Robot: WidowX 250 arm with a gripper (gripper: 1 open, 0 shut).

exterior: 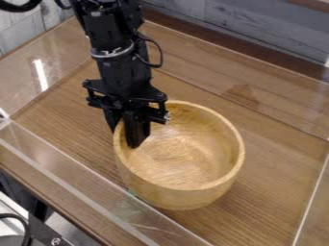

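Note:
A light wooden bowl (187, 168) is tilted slightly, near the front of the wooden table. The black robot gripper (129, 122) is over its left rim, its fingers reaching down at the rim beside the bowl's inside. Whether the fingers are closed on the rim is hidden and cannot be told.
The wooden table (270, 106) is clear to the right and behind the bowl. A pale wall runs along the back. A dark cable lies at the bottom left, by the table's front edge.

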